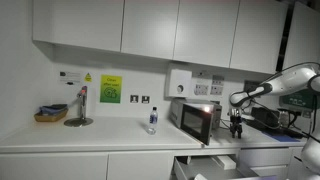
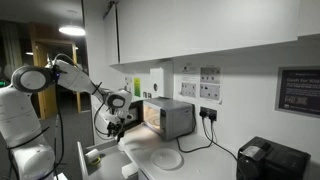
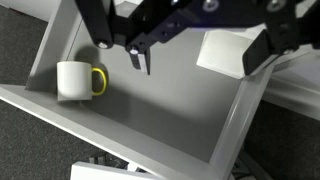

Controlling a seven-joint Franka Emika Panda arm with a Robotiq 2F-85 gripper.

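My gripper hangs over an open grey drawer [image 3: 165, 95], its dark fingers spread wide apart. Nothing shows between them except the drawer's interior and a white object lower down. A white mug [image 3: 74, 80] with a yellow handle stands in the drawer at the left of the wrist view, clear of the fingers. The white blocky object [image 3: 222, 52] lies near the drawer's opposite side, partly hidden by the gripper. Above the drawer area, the gripper [image 1: 236, 130] also appears small in exterior view 1.
On the counter are a microwave [image 2: 168, 117] with its door open, a pale plate [image 2: 167, 160] and a black toaster [image 2: 272, 160]. A bottle [image 1: 153, 122], a tap [image 1: 82, 104] and a basket [image 1: 50, 114] stand farther left. The counter between tap and bottle is clear.
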